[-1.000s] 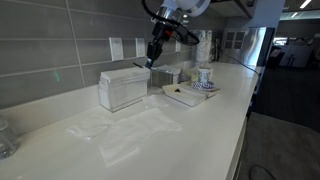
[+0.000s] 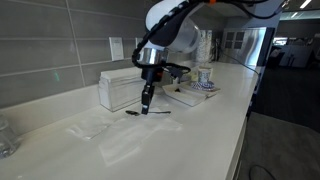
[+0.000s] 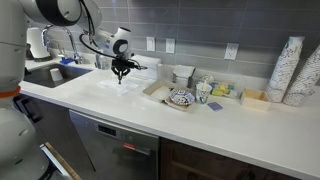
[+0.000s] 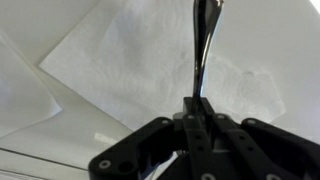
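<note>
A shiny metal utensil (image 4: 204,45) runs from the top of the wrist view down to my gripper, which is shut on it. Its far end is outside that view, but exterior view 1 shows that it is a spoon. In exterior view 1, the gripper (image 2: 147,110) points downward with the dark, thin utensil (image 2: 133,112) sticking out on both sides. Below lies a white cloth or paper sheet (image 2: 128,143), spread on the counter; the wrist view shows the sheet (image 4: 130,55) beneath the utensil. Whether the utensil touches it, I cannot tell.
Another pale sheet (image 2: 90,126) lies farther left, near a clear glass (image 2: 6,140). Against the wall stands a white box (image 2: 120,88). Right of the arm are a shallow tray (image 3: 156,92) and a patterned bowl (image 3: 181,97). The counter's front stretch (image 3: 100,105) is clear.
From beside the white box near the wall, my gripper has come down and forward, carrying the utensil to just over the white sheet. The sheets and tray have not moved.
</note>
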